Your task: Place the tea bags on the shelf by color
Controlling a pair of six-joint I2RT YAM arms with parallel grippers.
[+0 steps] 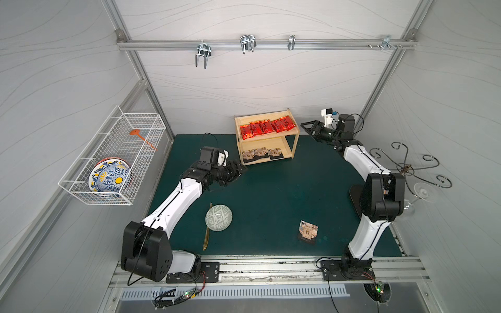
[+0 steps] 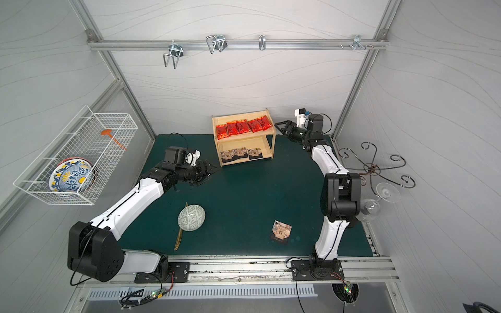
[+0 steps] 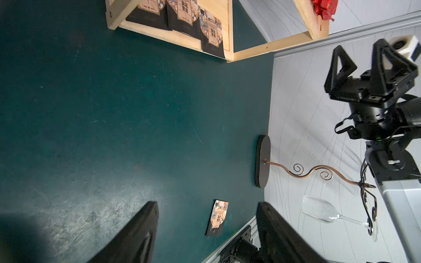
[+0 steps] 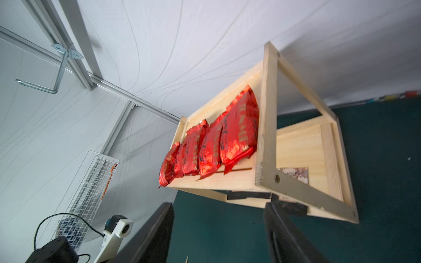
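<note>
A two-level wooden shelf [image 1: 291,148] stands at the back. Several red tea bags [image 1: 266,126] fill its top level; black tea bags with printed fronts [image 1: 261,153] lie on the lower level. One more black tea bag [image 1: 308,230] lies on the table near the front edge, right of centre, also seen in the left wrist view. My left gripper [image 1: 232,171] hangs open in front of the shelf's left side, empty. My right gripper [image 1: 308,126] is open beside the shelf's right end at top-level height, nothing between its fingers.
A patterned bowl [image 1: 218,217] and a gold utensil [image 1: 206,240] lie at front left. A wire basket with plates [image 1: 65,186] hangs on the left wall; a metal stand with one glass [image 1: 406,169] is at the right. The middle of the table is clear.
</note>
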